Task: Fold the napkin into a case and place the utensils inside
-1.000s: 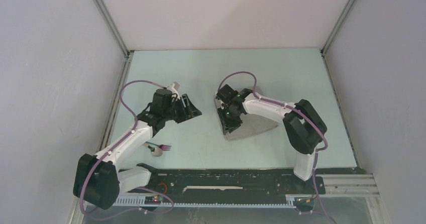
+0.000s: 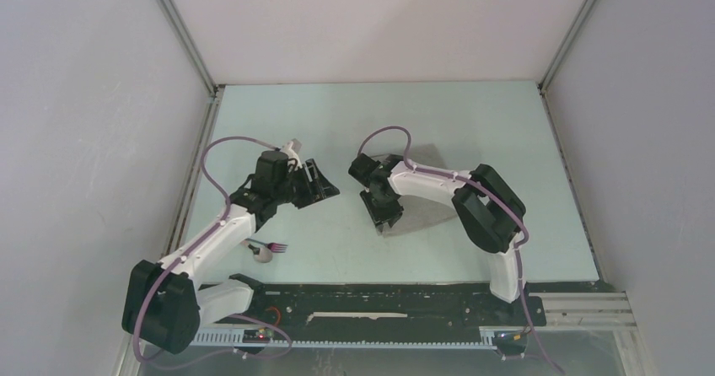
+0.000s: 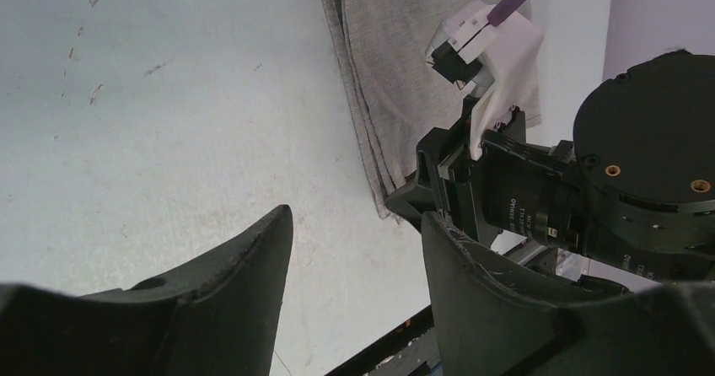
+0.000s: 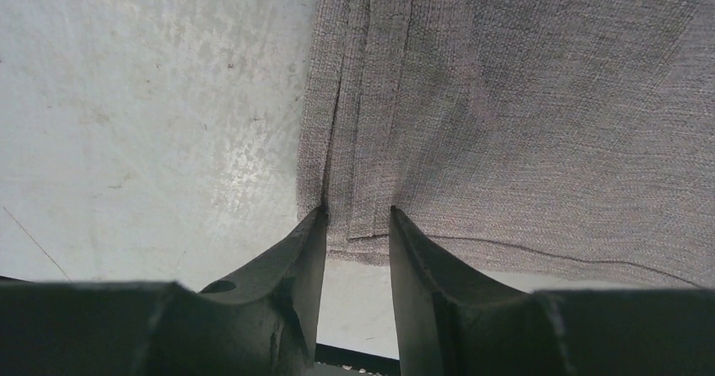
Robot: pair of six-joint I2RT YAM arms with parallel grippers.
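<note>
A grey napkin [image 2: 426,212] lies on the table right of centre, partly covered by the right arm. Along its left edge run folded layers [image 4: 333,140], seen close up in the right wrist view. Over the napkin's near left corner is my right gripper, its fingers parted a little; whether they touch the cloth I cannot tell. My left gripper [image 2: 330,182] stands open over bare table to the left of the napkin, with nothing between its fingers. A fork [image 2: 276,247] and a spoon [image 2: 263,255] rest by the left arm, their handles partly hidden.
The back of the table [image 2: 295,106] is clear, as is the strip between the left arm and the napkin. A dark rail [image 2: 438,296] borders the front edge. Side walls stand left and right.
My right gripper has shifted left and toward the front, over the napkin's near left corner. The left arm has barely moved; the fork and spoon lie as before.
</note>
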